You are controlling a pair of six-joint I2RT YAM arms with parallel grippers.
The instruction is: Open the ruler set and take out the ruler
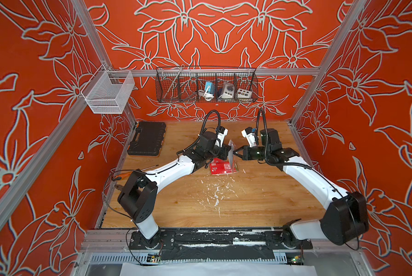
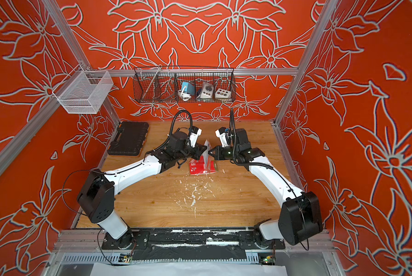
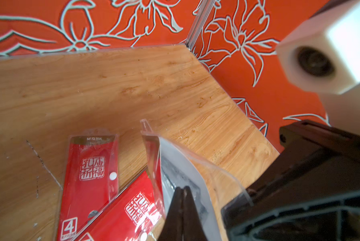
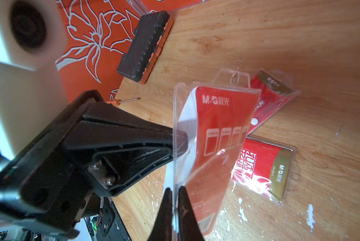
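A ruler set in a clear plastic sleeve [image 4: 224,160], with a red printed card inside, stands upright between the two grippers. My right gripper is shut on the sleeve's thin clear side edge. From the other side, my left gripper is shut, its tips against the sleeve's pale grey face [image 3: 192,176]; whether film lies between them is unclear. No ruler can be made out apart from the sleeve. Under it on the table lie two more red packs, one [image 3: 90,176] farther back and another [image 4: 264,166] nearer the front.
A black case [image 1: 147,138] lies at the table's back left, with an orange-handled screwdriver [image 4: 117,101] in front of it. Behind, a wire basket [image 1: 206,85] hangs on the wall. White flecks [image 1: 217,193] mark the front middle; the table's right side is clear.
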